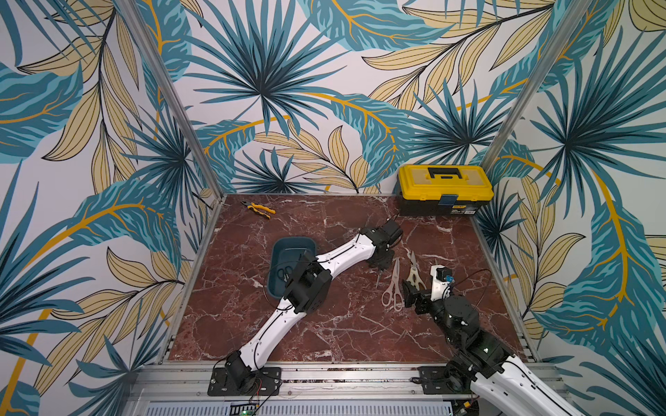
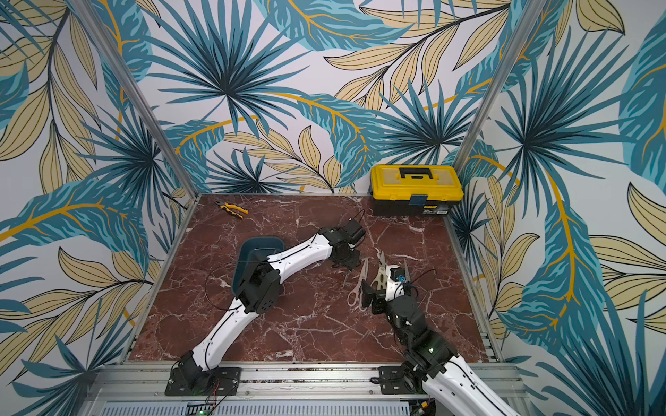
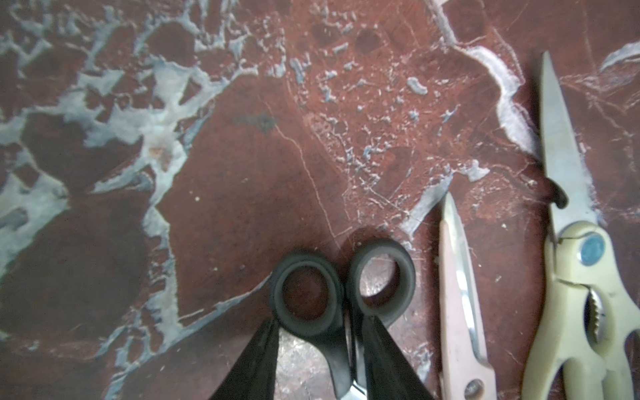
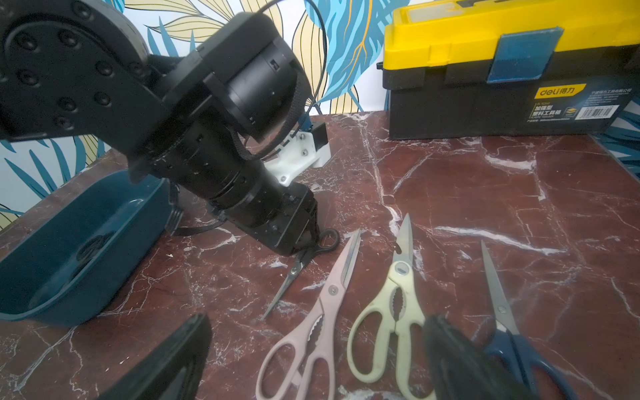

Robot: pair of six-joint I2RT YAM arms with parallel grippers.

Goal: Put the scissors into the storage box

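My left gripper is low over the black scissors (image 3: 303, 320), fingers part open either side of the lower handle; a firm hold is not visible. Pink scissors (image 4: 330, 310), cream scissors (image 4: 386, 306) and blue scissors (image 4: 503, 320) lie in a row to their right. My right gripper stands open in front of the pink and cream pairs in the right wrist view. The teal open box (image 1: 291, 246) sits left of centre, partly behind my left arm, with dark looped items (image 4: 93, 250) inside.
A closed yellow-and-black toolbox (image 1: 444, 187) stands at the back right. Yellow pliers (image 1: 260, 208) lie at the back left. The marble table (image 1: 208, 312) is clear at the front left.
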